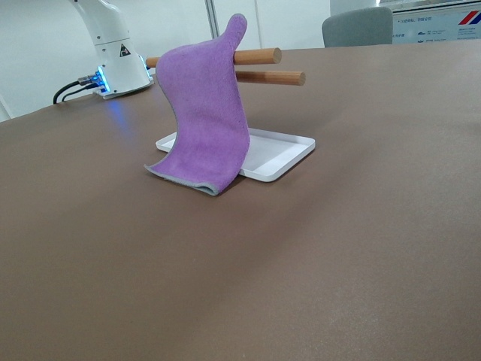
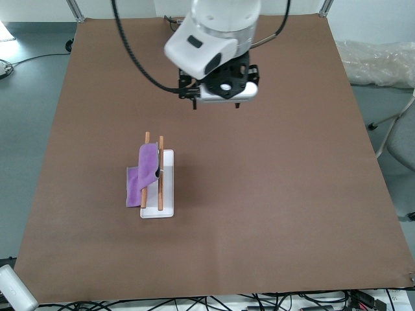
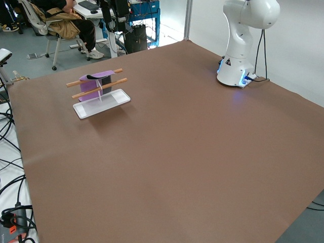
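A purple cloth (image 2: 139, 181) (image 1: 203, 113) (image 3: 88, 86) with a grey edge hangs draped over a rack of two wooden rods (image 2: 161, 181) (image 1: 270, 78) (image 3: 110, 84), standing on a white tray (image 2: 167, 194) (image 1: 284, 149) (image 3: 104, 104). The cloth's lower end lies beside the tray. The gripper (image 2: 217, 100) is at the top centre of the left view, above the table and well behind and right of the rack, apart from it; the frames do not show clearly whether it is open or shut. It does not appear in the top or right views.
The brown table (image 2: 272, 194) is otherwise bare around the rack, with wide free room to its right. Cables (image 3: 12, 182) and equipment run along one edge. A chair (image 2: 402, 136) and plastic wrap stand beyond another edge. A white arm base (image 3: 235, 71) stands at the table's far end.
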